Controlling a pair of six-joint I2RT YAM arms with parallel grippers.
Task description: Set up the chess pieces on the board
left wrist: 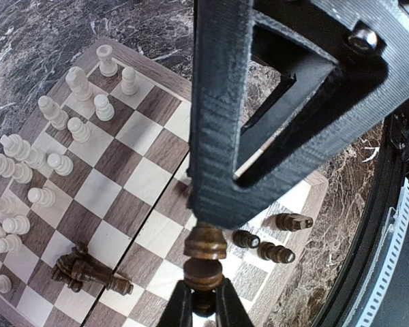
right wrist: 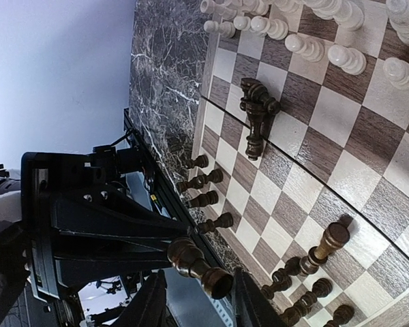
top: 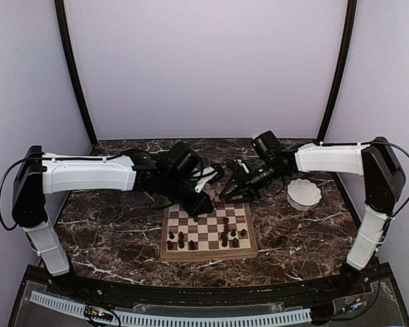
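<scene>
The wooden chessboard (top: 208, 255) carries white pieces (left wrist: 77, 83) on one side and dark pieces on the other. A dark piece (right wrist: 189, 261) is held out at my left gripper in the right wrist view, with my right gripper's fingertips at its base end; whether either grips it firmly is unclear. My left gripper (top: 208, 197) and right gripper (top: 228, 191) meet over the board. Dark pieces lie tipped over (left wrist: 88, 271) on the board, and another dark piece (right wrist: 330, 238) lies tipped over near the hinge line.
A white bowl (top: 303, 192) sits right of the board. Marble table (top: 102, 231) is clear at left and front right. Both arms cover the back part of the board from above.
</scene>
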